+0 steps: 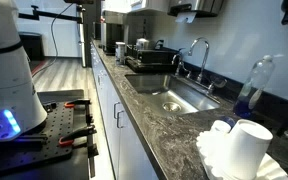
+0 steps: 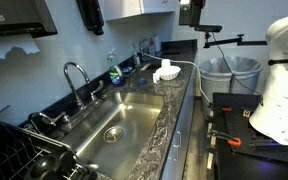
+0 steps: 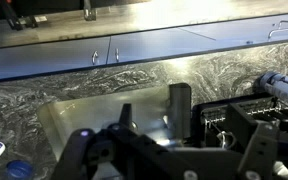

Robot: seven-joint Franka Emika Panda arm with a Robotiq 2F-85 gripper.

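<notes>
Above the counter, my gripper (image 2: 191, 16) hangs at the top of exterior view 2. In the wrist view its black fingers (image 3: 114, 145) stand apart, so it is open, and no held object shows between them. Below it lies the steel sink (image 3: 84, 115), which looks empty apart from its drain (image 2: 114, 133). A white cup (image 1: 248, 148) rests on a white scalloped dish (image 1: 214, 154) at the near end of the counter in exterior view 1. Behind it stands a clear bottle with blue contents (image 1: 248, 98).
A black dish rack (image 2: 14, 150) with dark items in it sits beside the sink. The faucet (image 2: 76, 85) rises behind the basin. Upper cabinets (image 2: 129, 10) overhang the counter. The counter strip in front of the sink (image 1: 144, 105) is clear.
</notes>
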